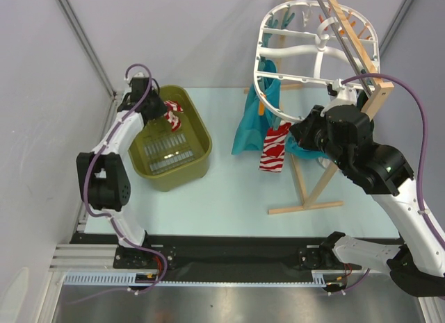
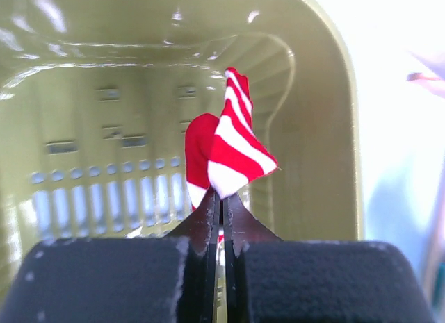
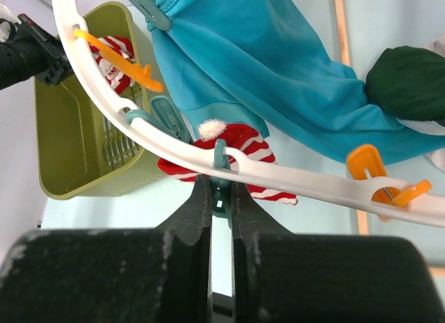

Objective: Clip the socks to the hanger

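Note:
Pinched in my left gripper, which is shut, is a red-and-white striped sock [image 2: 240,139]; it stands above the floor of the olive bin [image 1: 202,155]. At the white round hanger [image 3: 299,180], my right gripper is shut on a grey-green clip [image 3: 220,160] at the lower rim. Below that rim a second red-and-white striped sock [image 1: 273,153] hangs down; in the right wrist view the rim and clip partly cover it. Whether the clip bites this sock is hard to tell.
Teal cloth [image 1: 250,125] hangs from the hanger beside the striped sock. Orange clips [image 3: 366,163] sit along the rim. A wooden stand [image 1: 306,208] carries the hanger. The white table between bin and hanger is clear.

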